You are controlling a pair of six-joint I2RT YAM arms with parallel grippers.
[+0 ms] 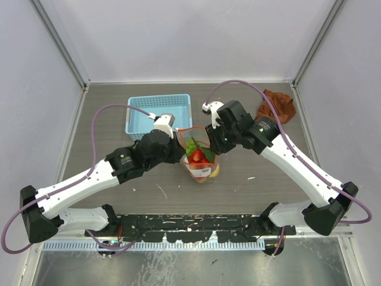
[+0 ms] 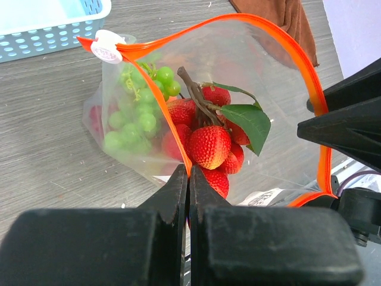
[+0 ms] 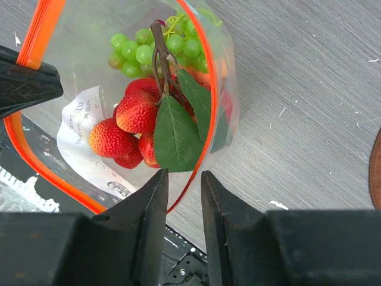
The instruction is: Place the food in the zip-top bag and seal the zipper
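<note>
Between the two arms the clear zip bag point(image 1: 201, 173) with an orange rim gapes wide. Strawberries point(image 2: 209, 147), green grapes point(image 2: 138, 113) and a leafy stem point(image 3: 178, 136) are inside it. My left gripper is shut on one side of the bag's rim, only thin film between its fingers. On the opposite side, my right gripper stands part open, its fingers either side of the orange rim point(image 3: 194, 171) with a gap showing. The white zipper slider point(image 2: 109, 46) sits at the rim's far corner in the left wrist view.
A pale blue basket point(image 1: 129, 116) stands behind the left arm and looks empty. A brown cloth point(image 1: 277, 106) lies at the back right. Bare table shows around the bag.
</note>
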